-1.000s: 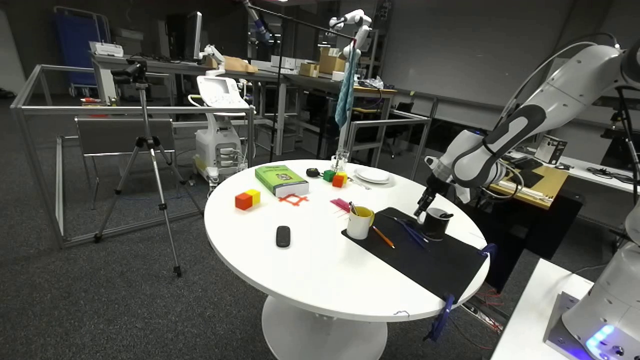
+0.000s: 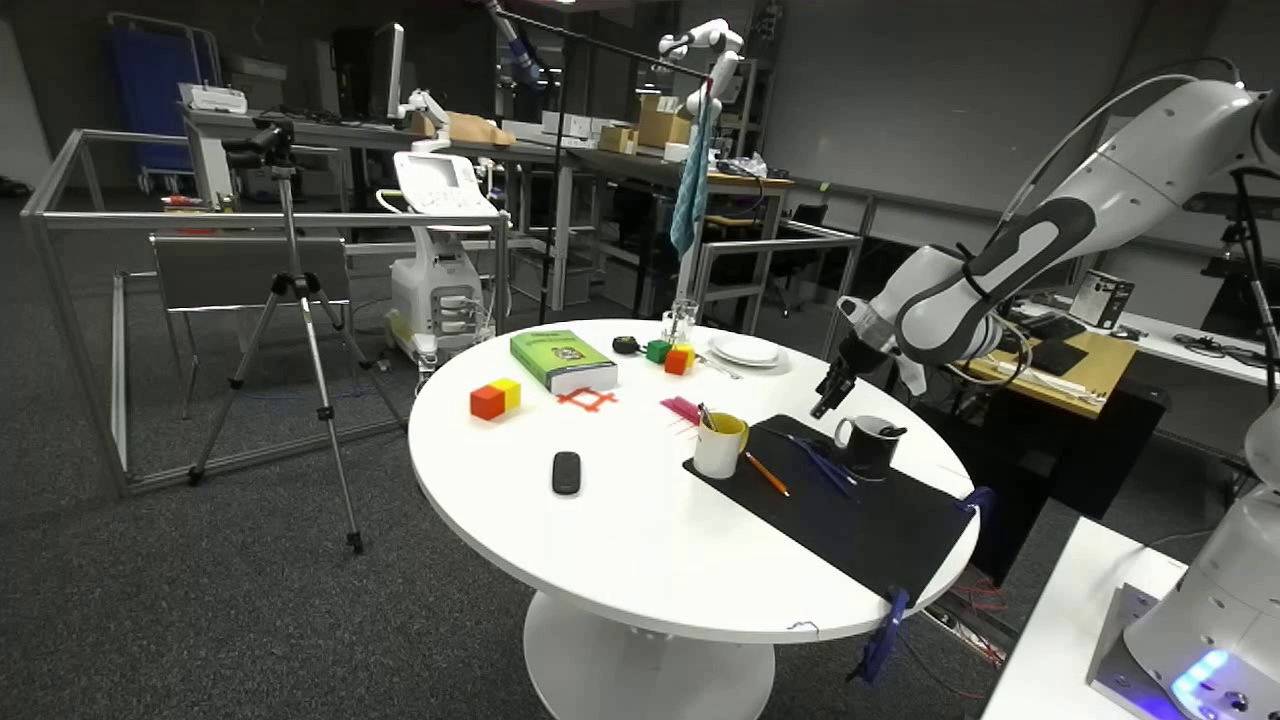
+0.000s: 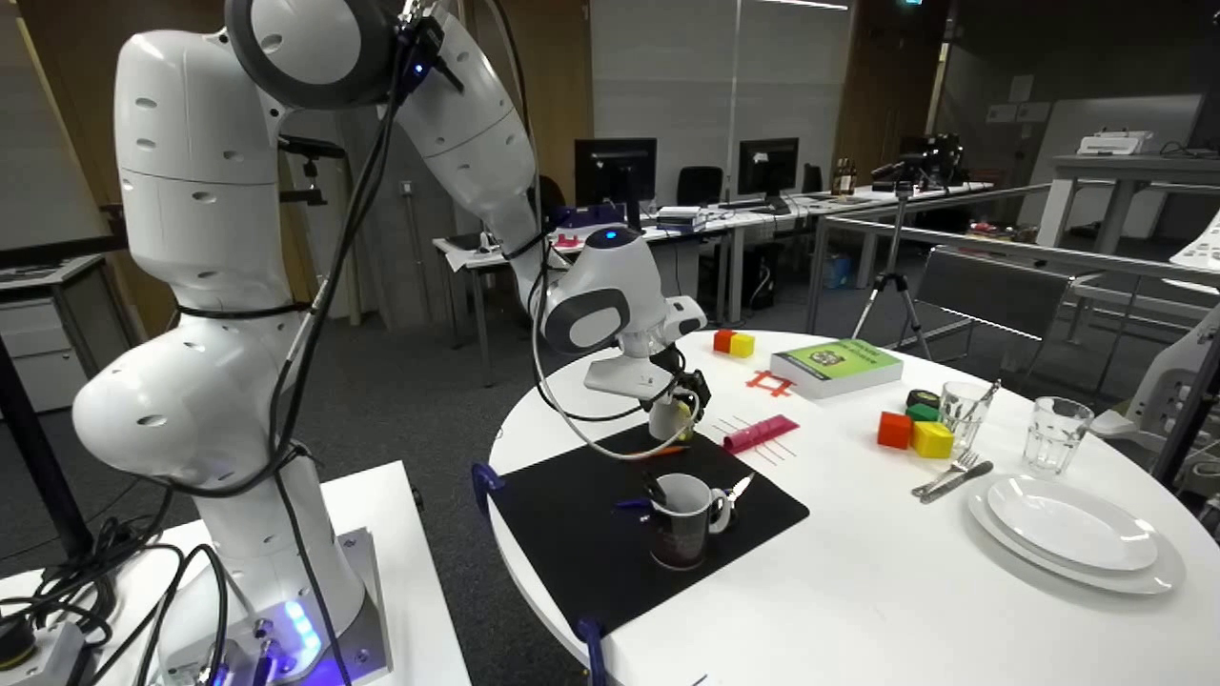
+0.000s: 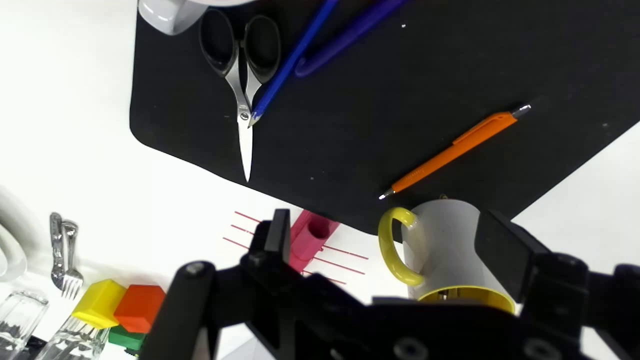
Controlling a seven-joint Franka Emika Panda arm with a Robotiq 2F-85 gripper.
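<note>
My gripper [image 2: 830, 391] hangs above the far side of the black mat [image 2: 888, 528], open with nothing between its fingers. A dark mug with a white handle [image 2: 869, 449] stands on the mat near it, with something black sticking out of the top. The white mug with a yellow handle [image 4: 444, 240] stands at the mat's edge and holds pens; one finger partly covers it in the wrist view. Scissors [image 4: 243, 90], a blue pencil [image 4: 294, 63], a purple pen [image 4: 348, 39] and an orange pen [image 4: 459, 150] lie on the mat.
Coloured blocks [image 3: 915, 433], glasses [image 3: 1055, 434], cutlery [image 3: 955, 474] and plates [image 3: 1069, 532] occupy one side of the table. A pink holder [image 3: 761, 433], a green book [image 3: 837, 364] and a black mouse [image 2: 566, 473] lie elsewhere. White tabletop is free around the mouse.
In exterior view 1 the gripper has risen and shifted left, away from the dark mug it was close beside. The mugs and the things on the mat look unmoved.
</note>
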